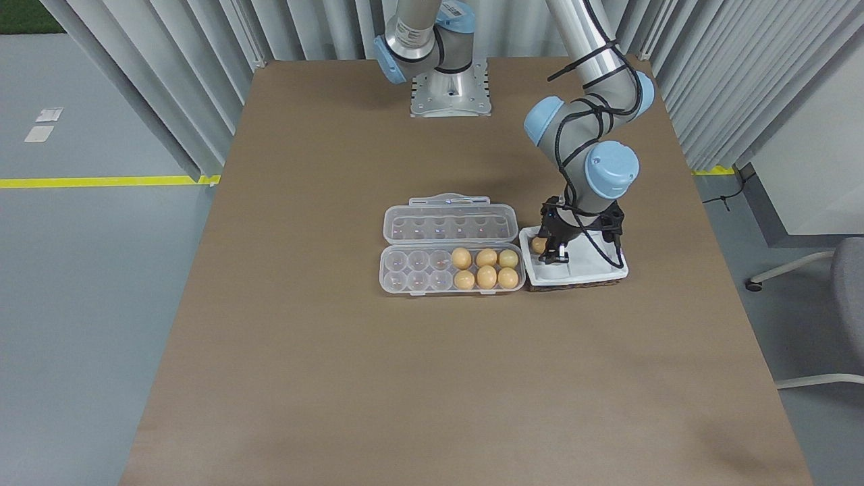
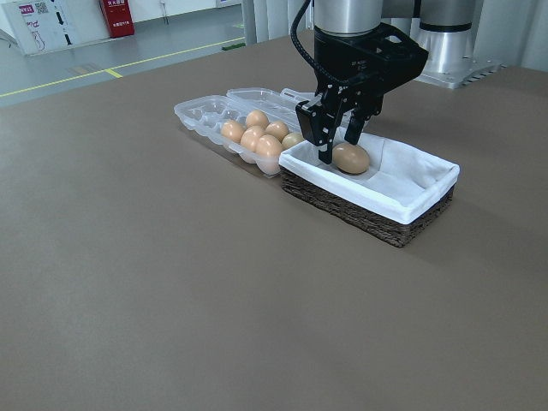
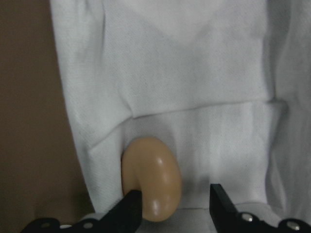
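Observation:
A single brown egg point(image 2: 351, 158) point(image 3: 156, 174) lies in the white cloth-lined basket point(image 2: 377, 214) point(image 1: 587, 267), against the lining near one edge. Over it is my gripper point(image 2: 338, 135), open, its fingers apart; in the wrist view one finger overlaps the egg's lower left edge and the other stands to its right, apart from it. Left of the basket in the front view sits an open clear egg carton point(image 1: 397, 283) point(image 2: 195, 111), with several eggs point(image 1: 486, 277) in its right half and empty cups in its left half.
The carton's lid point(image 1: 449, 219) lies folded back behind the cups. The brown table point(image 1: 429, 372) is clear in front and to the left. My own arm point(image 1: 417, 40) stands at the back edge.

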